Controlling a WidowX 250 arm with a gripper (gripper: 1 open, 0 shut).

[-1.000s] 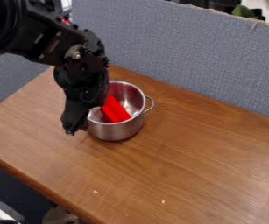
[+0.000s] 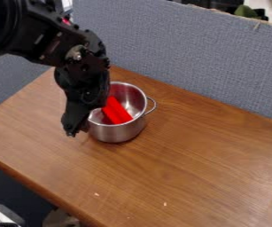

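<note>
A steel pot with a wire handle stands on the wooden table, left of centre. Inside it lies a bright red object. My black gripper hangs over the pot's left rim, open, its lower part partly in front of the pot and the red object. Whether it touches the pot cannot be told from this view.
A grey padded partition runs along the back of the table. The right half of the table is bare. A dark gap and some equipment lie beyond the table's lower left edge.
</note>
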